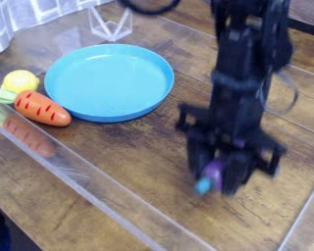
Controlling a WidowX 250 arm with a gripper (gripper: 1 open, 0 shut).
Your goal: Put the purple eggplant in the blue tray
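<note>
The purple eggplant (214, 172) is held in my black gripper (212, 176), mostly covered by the blurred fingers. Its blue-green stem end (203, 185) pokes out at the lower left. Gripper and eggplant look to be above the wooden table, right of centre. A round blue tray (110, 83) lies to the upper left, empty, some distance away from the gripper.
An orange carrot (42, 109) and a yellow lemon (20, 81) rest left of the tray, near a clear barrier (107, 196). A clear wire-like object (110, 25) stands behind the tray. Bare table (127, 152) lies between tray and gripper.
</note>
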